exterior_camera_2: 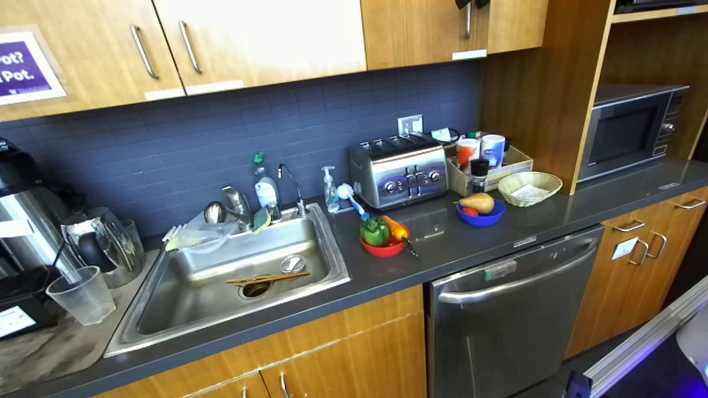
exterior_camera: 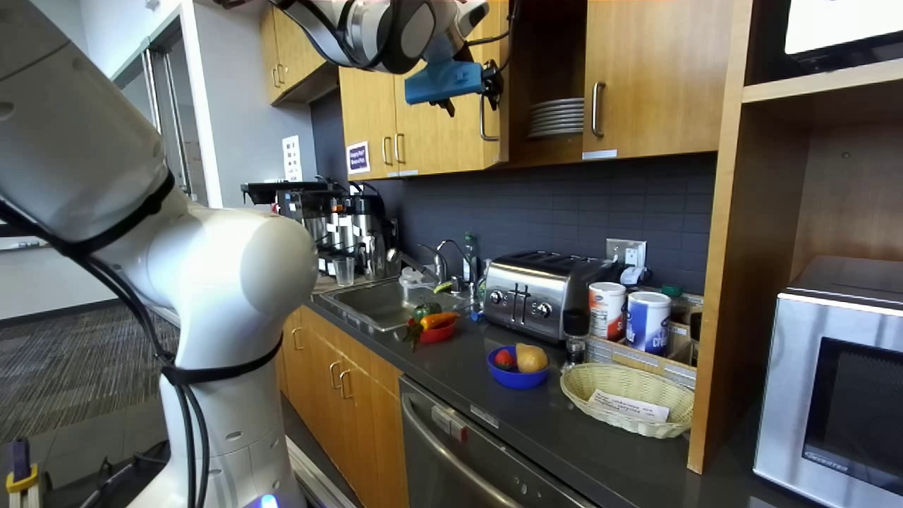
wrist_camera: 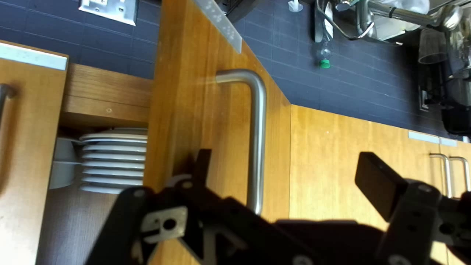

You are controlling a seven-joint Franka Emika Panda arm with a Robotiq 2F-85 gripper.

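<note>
A wooden upper cabinet door (wrist_camera: 220, 115) stands ajar, with a curved metal handle (wrist_camera: 258, 132) on its face. My gripper is open in front of that door. In the wrist view the handle appears between the two spread fingers, nearer the left one, and neither finger visibly grips it. Exterior view 1 shows the gripper (exterior_camera: 470, 103) under its blue housing, close to the door handle (exterior_camera: 483, 123). Through the cabinet opening, a stack of white plates (wrist_camera: 114, 161) is visible. Only dark fingertips show at the top edge of exterior view 2.
Neighbouring cabinet doors (wrist_camera: 344, 163) are shut. Below, the counter carries a toaster (exterior_camera: 542, 292), a blue bowl (exterior_camera: 518, 379) with produce, a red bowl (exterior_camera: 437, 334) with peppers, and a wicker basket (exterior_camera: 584, 405). A microwave (exterior_camera: 838, 372) stands at the right.
</note>
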